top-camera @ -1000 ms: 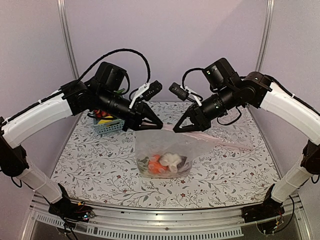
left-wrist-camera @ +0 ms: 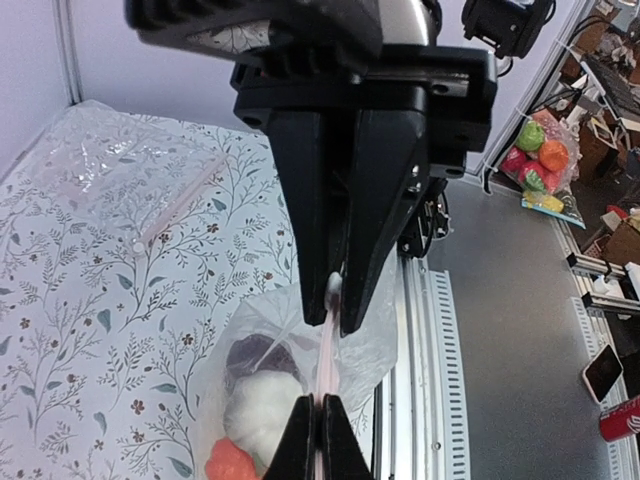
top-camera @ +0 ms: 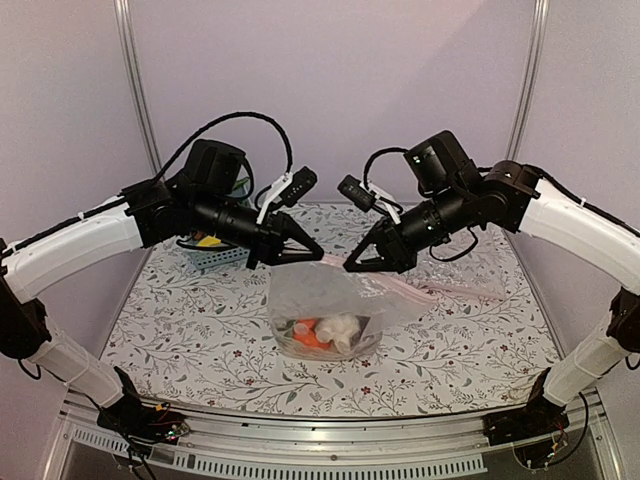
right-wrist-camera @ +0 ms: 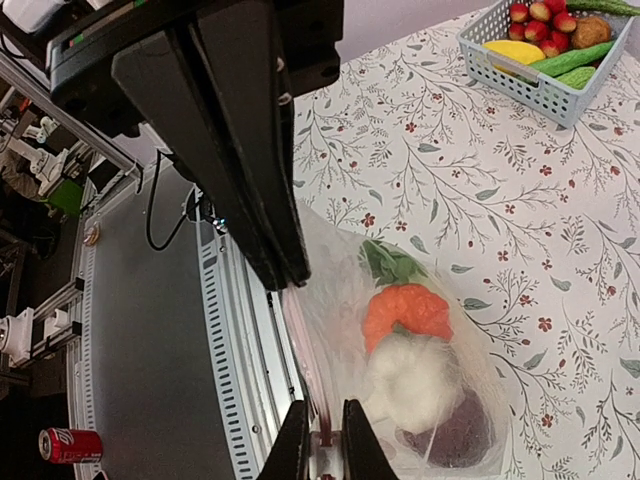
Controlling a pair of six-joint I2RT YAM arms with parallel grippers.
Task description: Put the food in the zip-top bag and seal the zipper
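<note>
The clear zip top bag (top-camera: 335, 290) hangs between my two grippers, its pinkish zip strip running along the top edge. Inside sit an orange-red item (right-wrist-camera: 407, 315), a white lump (right-wrist-camera: 412, 385), a dark purple item (right-wrist-camera: 458, 430) and something leafy green (right-wrist-camera: 390, 262). My left gripper (top-camera: 321, 257) is shut on the strip, which passes between its fingertips in the left wrist view. Close to its right, my right gripper (top-camera: 349, 267) is shut on the same strip. Whether the zipper is pressed together cannot be told.
A grey-blue basket of produce stands at the back left. Another clear bag (top-camera: 465, 270) with a pink strip lies flat at the right. The patterned table (top-camera: 200, 350) is bare at the front left.
Both grippers have come slightly down, still close together on the strip. The bag's top has come down with them, and its contents still show from above.
</note>
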